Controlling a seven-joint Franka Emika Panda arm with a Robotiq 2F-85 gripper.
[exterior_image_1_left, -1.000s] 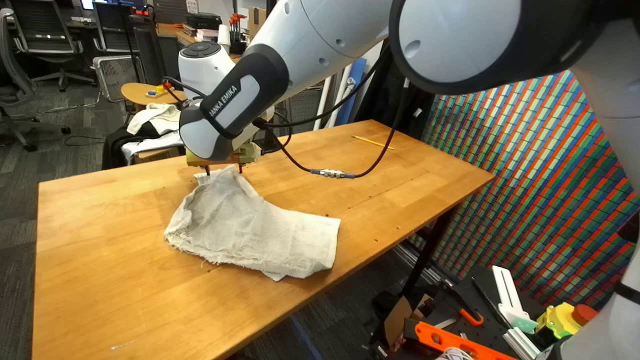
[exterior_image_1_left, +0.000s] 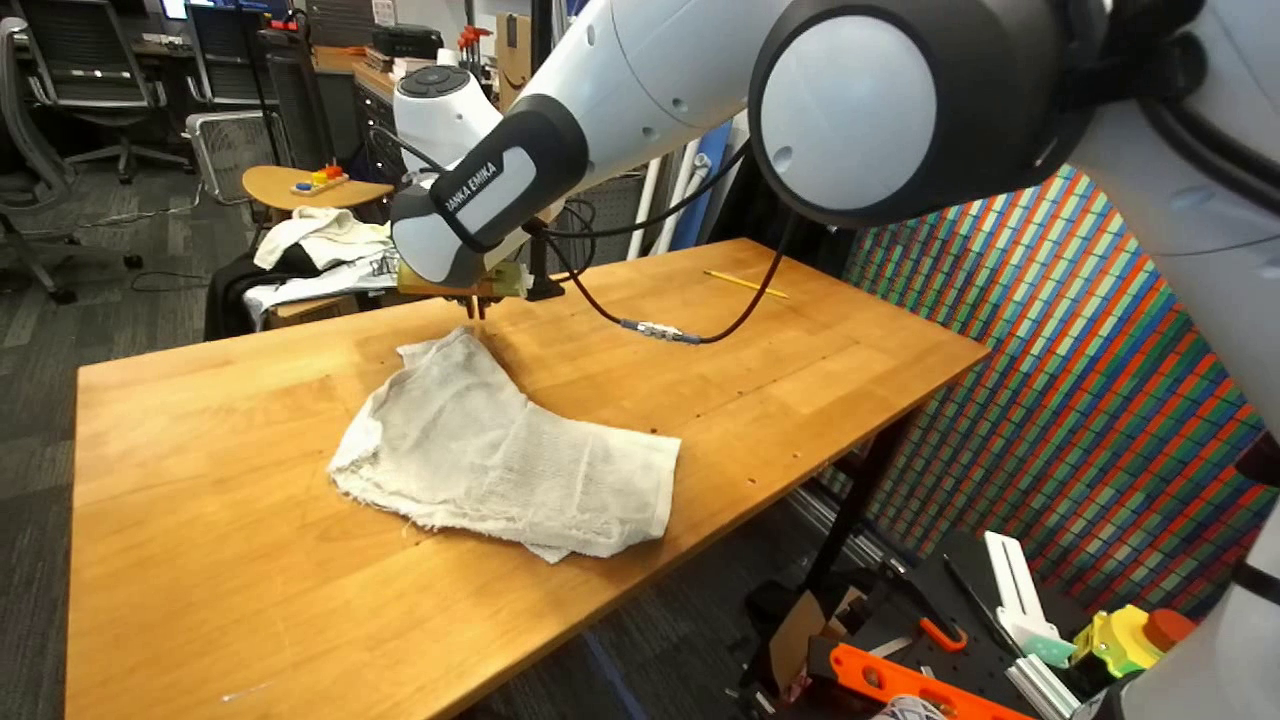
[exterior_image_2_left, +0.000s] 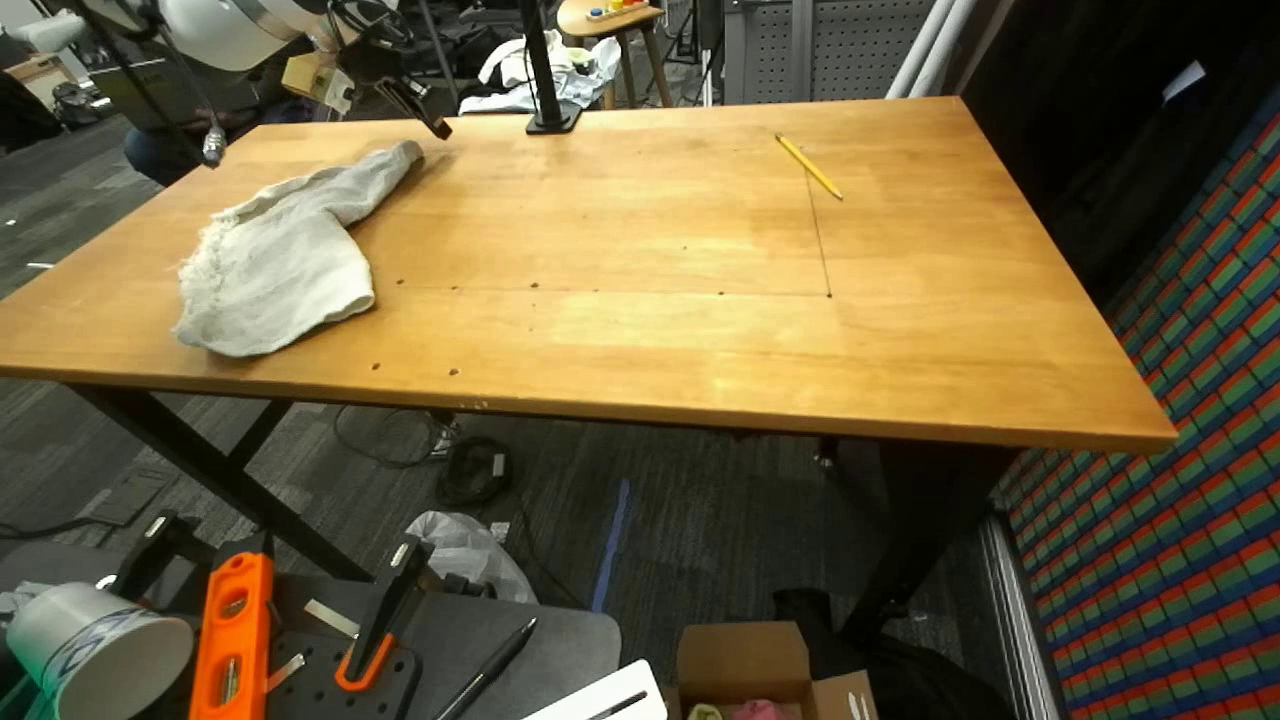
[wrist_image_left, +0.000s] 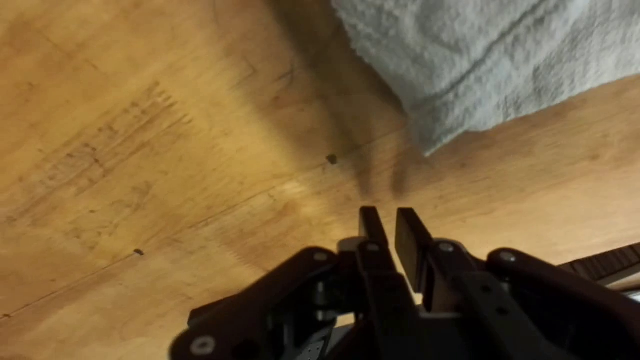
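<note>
A crumpled pale grey-white cloth (exterior_image_1_left: 492, 450) with a frayed edge lies on the wooden table (exterior_image_1_left: 216, 528). In exterior view 2 the cloth (exterior_image_2_left: 282, 264) occupies the left side, its narrow end pointing to the far edge. My gripper (exterior_image_1_left: 477, 311) hangs over the far part of the table, just beyond that narrow end. From the wrist, a cloth corner (wrist_image_left: 480, 66) shows at upper right, apart from my gripper. The gripper is drawn shut to a narrow gap, and no cloth shows between its fingers.
A yellow pencil (exterior_image_2_left: 810, 167) lies on the table's far right. At the back edge stands a black post (exterior_image_2_left: 542, 72). My arm's dark cable (exterior_image_1_left: 744, 314) droops above the table. The table's middle and right are otherwise bare.
The fingers, spread wide around the cloth's far end a second ago, have come close together. They missed the cloth's narrow end and caught none of it. My gripper has shifted right and slightly up in exterior view 1. The cloth lies almost unchanged.
</note>
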